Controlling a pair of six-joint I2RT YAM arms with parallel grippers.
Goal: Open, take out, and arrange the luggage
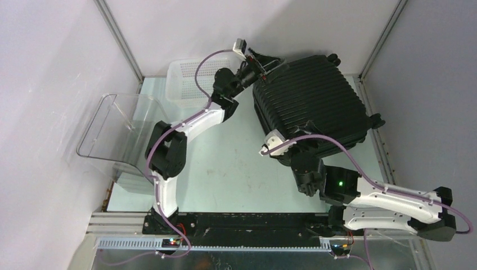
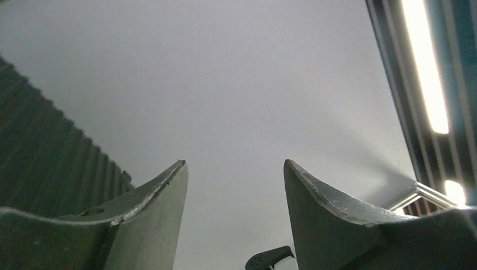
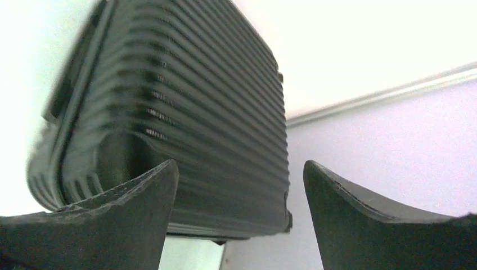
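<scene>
A black ribbed suitcase [image 1: 315, 95] lies at the right of the table with its lid down. In the right wrist view the suitcase [image 3: 197, 112] fills the space ahead of the fingers. At its upper left corner is my left gripper [image 1: 274, 66], fingers parted. The left wrist view shows bare wall between those fingers, with the ribbed suitcase [image 2: 50, 152] off to the left. Over the near edge stands my right gripper [image 1: 306, 132]. Its fingers [image 3: 146, 219] are spread with nothing gripped between them. The suitcase's contents are hidden.
A white perforated basket [image 1: 175, 90] stands at the back left. In front of it, at the left wall, is a clear bin [image 1: 93, 132]. The middle of the table [image 1: 236, 174] is bare. Walls close in the back and right side beside the suitcase.
</scene>
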